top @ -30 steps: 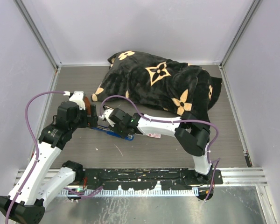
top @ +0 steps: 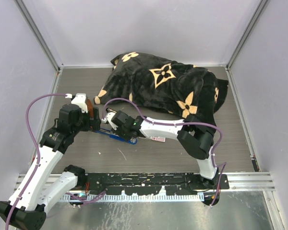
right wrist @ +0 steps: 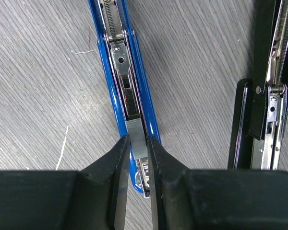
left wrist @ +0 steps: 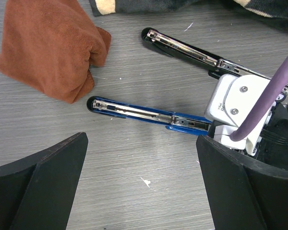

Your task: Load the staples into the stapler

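Observation:
A blue stapler lies opened out flat on the table, its metal channel facing up. In the right wrist view, a short grey staple strip sits in the channel near the stapler's near end. My right gripper is right over that strip, with a narrow gap between its fingers, one on each side of it; whether they touch the strip cannot be told. Left of it, my left gripper stands wide open over bare table, nothing between its fingers.
A second, black stapler lies opened out beside the blue one, towards the blanket. An orange-brown cloth is at the left. A dark patterned blanket fills the back, and a small red-and-white box lies right of the staplers.
Both arms look almost still across the top views. At most the right gripper has shifted very slightly over the blue stapler.

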